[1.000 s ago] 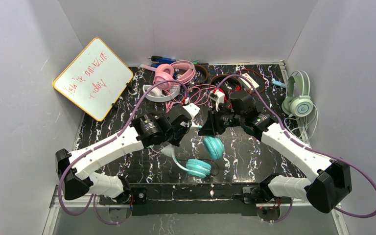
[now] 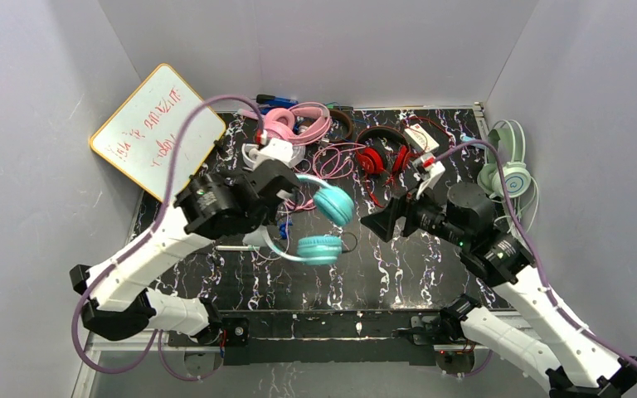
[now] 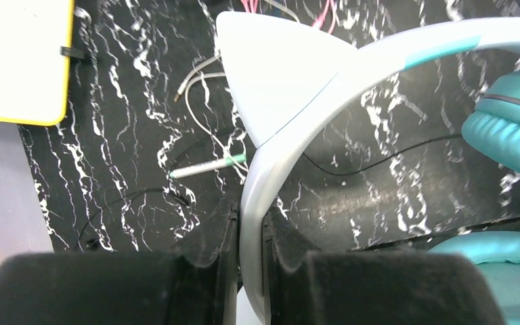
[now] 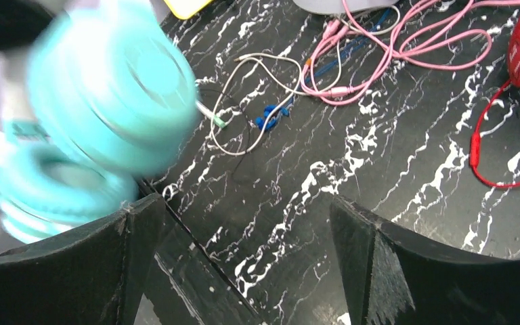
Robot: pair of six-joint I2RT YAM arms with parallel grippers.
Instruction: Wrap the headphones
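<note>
The white-and-teal headphones [image 3: 298,115] are held off the dark marble top, my left gripper shut on their white band. Their teal cups [image 2: 332,205] face right in the top view and appear large and blurred in the right wrist view [image 4: 108,88]. My right gripper [image 2: 386,217] stands open just right of the cups, with nothing between its fingers. A thin dark cable [image 3: 352,172] shows on the marble below the headphones.
A whiteboard [image 2: 153,124] leans at back left. Pink headphones [image 2: 278,124], red headphones [image 2: 370,160], tangled cords and a pen [image 3: 196,169] lie on the top. Pale green headphones [image 2: 514,178] sit at the right edge. The front middle is fairly clear.
My left gripper has moved up and left, carrying the headphones with it. My right arm has drawn back to the right, away from the band and cups.
</note>
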